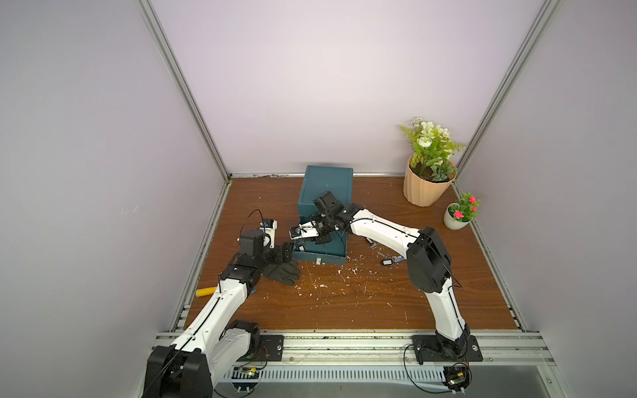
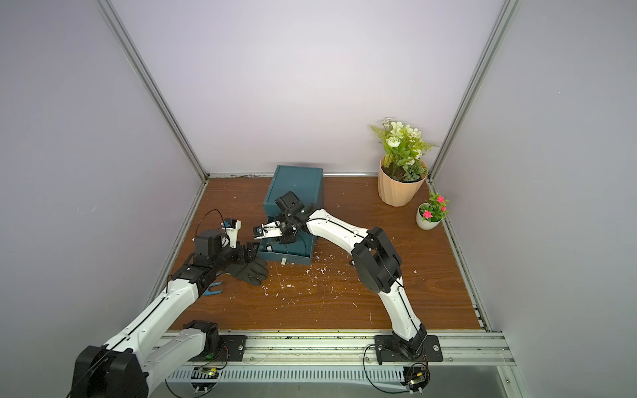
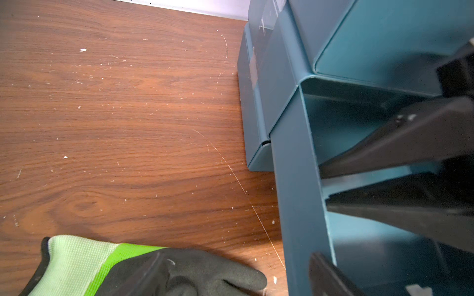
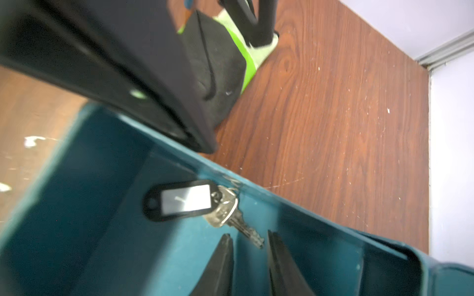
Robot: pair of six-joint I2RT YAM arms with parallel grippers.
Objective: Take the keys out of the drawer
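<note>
The teal drawer (image 1: 318,258) stands pulled out of its box (image 1: 325,185). In the right wrist view a key (image 4: 237,222) with a black-framed tag (image 4: 185,198) lies in the drawer against a side wall. My right gripper is over the drawer, its fingers slightly apart below the key, nothing visible between them. My left gripper (image 1: 282,252) is at the drawer's left side, open; in the left wrist view its fingers are blurred at the bottom edge.
A dark glove (image 1: 282,272) lies left of the drawer. Loose small items (image 1: 387,262) lie to its right. Two potted plants (image 1: 424,189) (image 1: 456,222) stand at the right. The front table area is mostly clear.
</note>
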